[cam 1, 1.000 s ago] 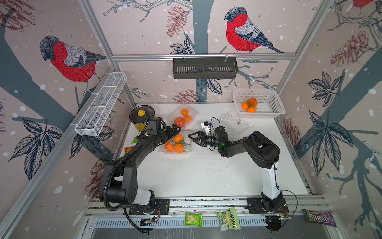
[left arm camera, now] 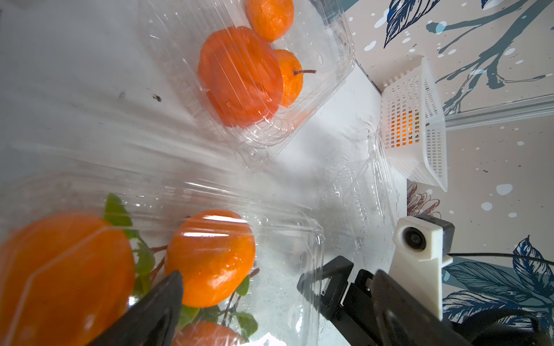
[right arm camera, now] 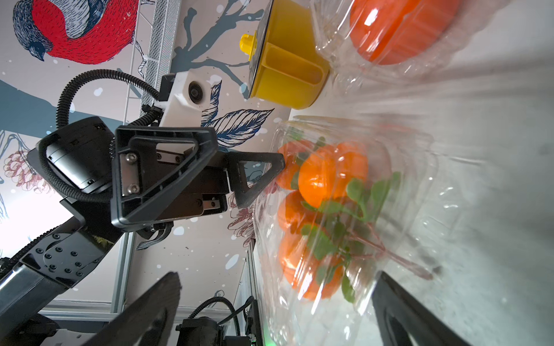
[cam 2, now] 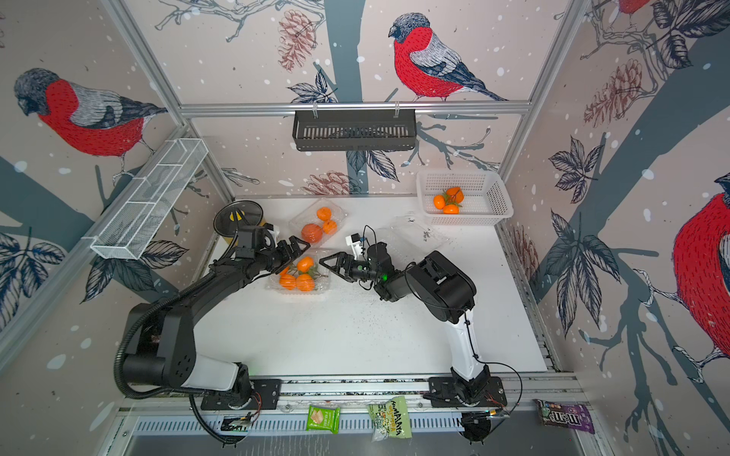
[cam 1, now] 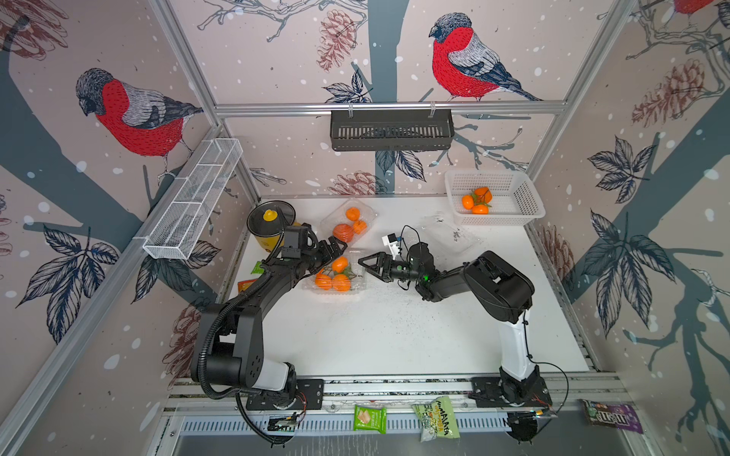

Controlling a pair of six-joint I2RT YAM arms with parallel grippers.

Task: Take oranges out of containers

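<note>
A clear plastic container [cam 1: 357,287] with several oranges [cam 1: 340,282] and leafy stems lies in the left middle of the table. In the left wrist view its clear lid spreads over an orange [left arm camera: 210,259]. Behind it stands a second clear container [cam 1: 368,206] holding a larger reddish-orange fruit [cam 1: 343,232] and two smaller oranges. Over the near container's left back part is my left gripper [cam 1: 338,249], open and empty. My right gripper [cam 1: 372,265] is open at that container's right side, facing it, with nothing gripped. Whether either fingertip touches the plastic, I cannot tell.
A white basket [cam 1: 524,199] with several oranges [cam 1: 480,209] stands at the back right. Left of the rear container is a yellow pot [cam 2: 237,216] with a dark lid. An empty clear container [cam 1: 448,234] lies behind my right arm. The front table is bare.
My right gripper has shifted very slightly left toward the near container since about a second ago. The left arm and the fruit look almost unchanged.
</note>
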